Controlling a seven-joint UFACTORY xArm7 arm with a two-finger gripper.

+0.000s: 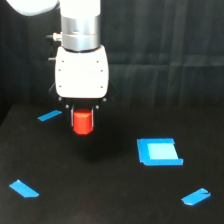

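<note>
A small red block [83, 122] shows directly beneath the white hand of the arm. My gripper [83, 114] points straight down and appears shut on the block, with its dark fingers along the block's upper sides. The fingers are hard to make out against the black surface. Whether the block's underside touches the table cannot be told from this angle. To the right lies a pale square [162, 151] framed with blue tape.
Strips of blue tape lie flat at the back left [50, 115], front left [24, 188] and front right [196, 197]. A dark curtain [160, 50] hangs behind. Otherwise the black table [105, 195] is clear.
</note>
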